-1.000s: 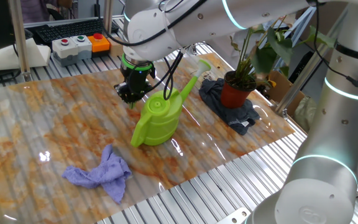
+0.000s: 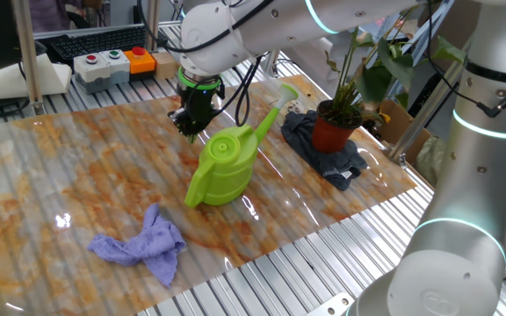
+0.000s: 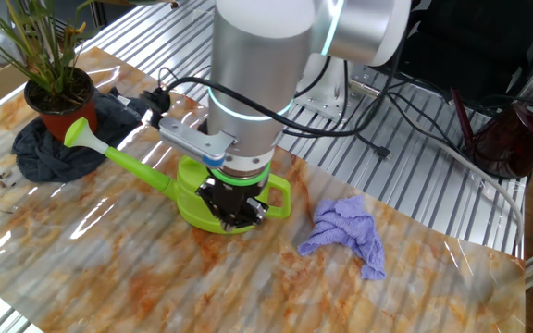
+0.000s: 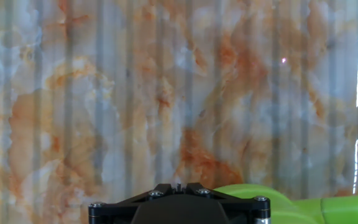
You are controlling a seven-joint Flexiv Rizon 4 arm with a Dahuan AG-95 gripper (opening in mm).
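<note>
A green watering can (image 2: 226, 167) stands upright on the marbled sheet, its spout pointing toward the potted plant (image 2: 330, 132). In exterior view 1 my gripper (image 2: 188, 133) hangs just behind the can, on its far left side. From exterior view 2, the gripper (image 3: 232, 225) is in front of the can (image 3: 192, 203) and hides part of its body. The wrist view has the fingertips close together at the bottom edge, so the gripper looks shut, with nothing visible between them. Green plastic of the can (image 4: 260, 198) shows beside it, at lower right.
A crumpled purple cloth (image 2: 147, 245) lies near the sheet's front edge. Under the plant's pot is a dark cloth (image 2: 341, 164). A control box with buttons (image 2: 102, 72) stands at the back. The left part of the sheet (image 2: 51, 175) is bare.
In exterior view 1 my gripper has shifted slightly to the right, behind the watering can. The can, the plant and the purple cloth have stayed in place.
</note>
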